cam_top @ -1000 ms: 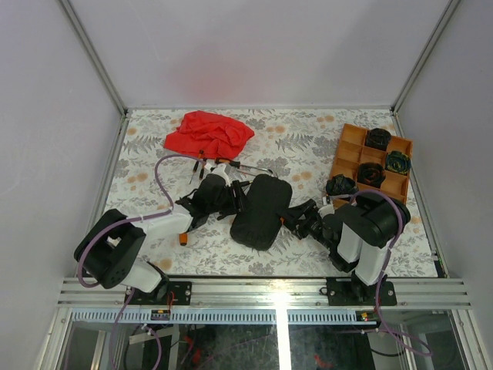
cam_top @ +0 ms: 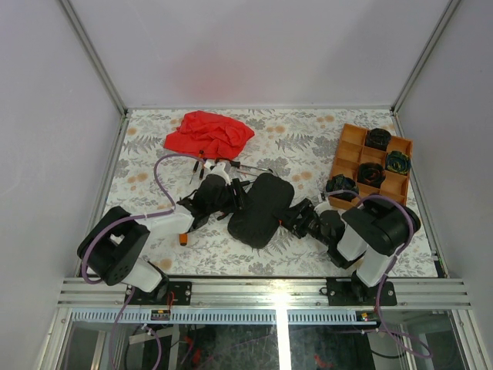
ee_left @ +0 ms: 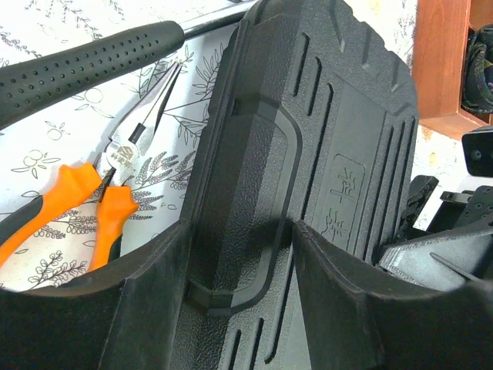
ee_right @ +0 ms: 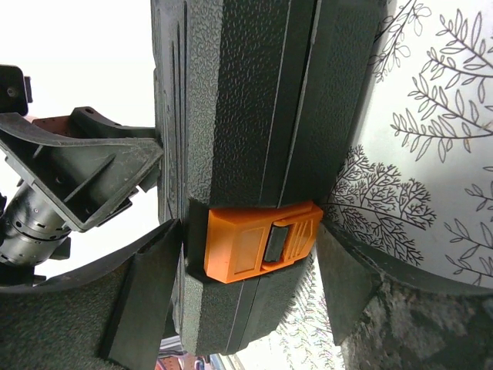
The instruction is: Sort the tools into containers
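Note:
A black tool case (cam_top: 262, 210) stands between my two grippers, its ribbed face showing in the left wrist view. My left gripper has its fingers apart, on either side of the case's handle edge. Across from it, my right gripper has its fingers around the edge with the orange latch (ee_right: 262, 240). In both wrist views the fingertips look against or very near the case; how firmly they press does not show. Left of the case lie pliers with orange handles (ee_left: 65, 199) and a tool with a black grip (ee_left: 92, 68).
A wooden compartment box (cam_top: 348, 151) with several dark rolled bundles stands at the right. A red cloth (cam_top: 208, 135) lies at the back left, with several tools just in front of it. The back middle of the table is clear.
The case has shifted and turned slightly between the grippers, its lower end going left. Both arms have moved only a little.

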